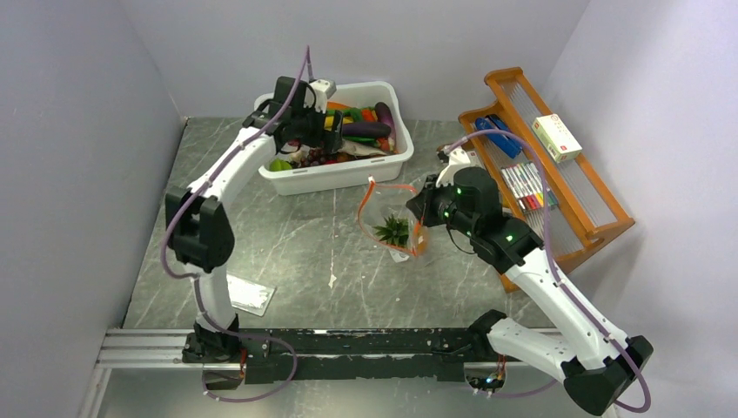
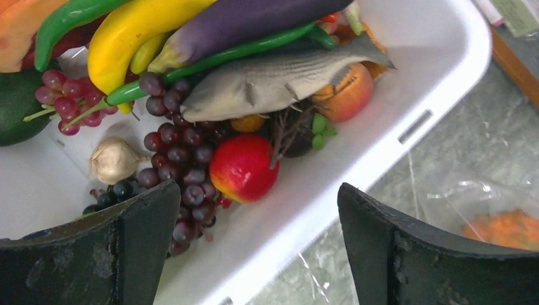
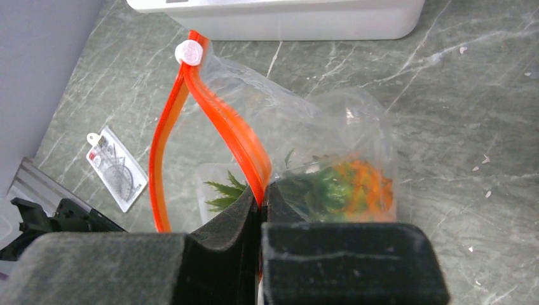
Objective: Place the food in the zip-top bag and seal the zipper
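Observation:
A clear zip bag (image 1: 390, 205) with an orange zipper (image 3: 232, 127) stands on the table, holding leafy green and orange food. My right gripper is shut on the bag's zipper edge. My left gripper is open above the white food bin (image 1: 348, 178), nothing between its fingers. The bin holds an eggplant (image 2: 235, 25), yellow bananas (image 2: 127, 38), a fish (image 2: 267, 86), grapes (image 2: 181, 168), a red apple (image 2: 243, 168), garlic (image 2: 116, 159) and several peppers.
A wooden rack (image 1: 592, 200) with markers and boxes is at the right. A white slim item (image 1: 252, 294) lies at the front left. The table's middle front is clear.

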